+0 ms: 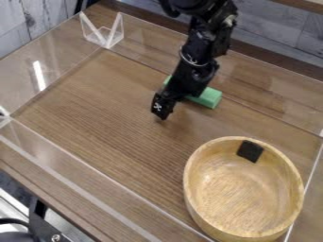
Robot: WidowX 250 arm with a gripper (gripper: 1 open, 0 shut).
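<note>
The black robot gripper (175,100) is low over the wooden table in the upper middle, its fingers angled down to the left. A green block (210,96) lies beside and partly behind it, touching or very close to the gripper's right side. The arm hides part of the block. Whether anything sits between the fingers is unclear.
A large tan bowl (240,203) with a black piece (251,150) on its rim fills the lower right. A clear plastic object (105,33) stands at the upper left. The left and middle of the table (101,113) are clear.
</note>
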